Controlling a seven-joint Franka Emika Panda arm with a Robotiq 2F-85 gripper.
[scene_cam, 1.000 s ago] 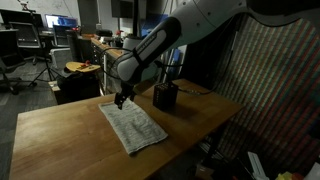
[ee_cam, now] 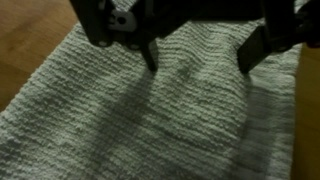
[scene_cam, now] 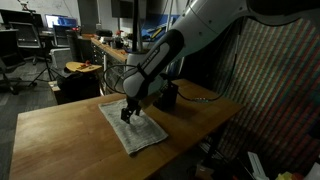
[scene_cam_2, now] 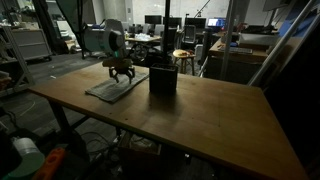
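Note:
A grey-white woven towel lies spread on the wooden table, its surface slightly wrinkled. It also shows in exterior view 2 and fills most of the wrist view. Over the towel, toward its far part, my gripper points down. From the wrist, the gripper's two dark fingers stand apart, with towel surface visible between and below them. The fingertips are very close to the cloth; whether they touch it, I cannot tell. No part of the towel is visibly pinched.
A black box stands on the table beside the towel, partly behind the arm in exterior view 1. Wide bare tabletop stretches beyond the box in exterior view 2. Bare wood lies left of the towel in exterior view 1.
My gripper has come down and toward the exterior view 1 camera, from near the towel's far edge to farther over the cloth. The arm now covers more of the black box. The towel looks unmoved.

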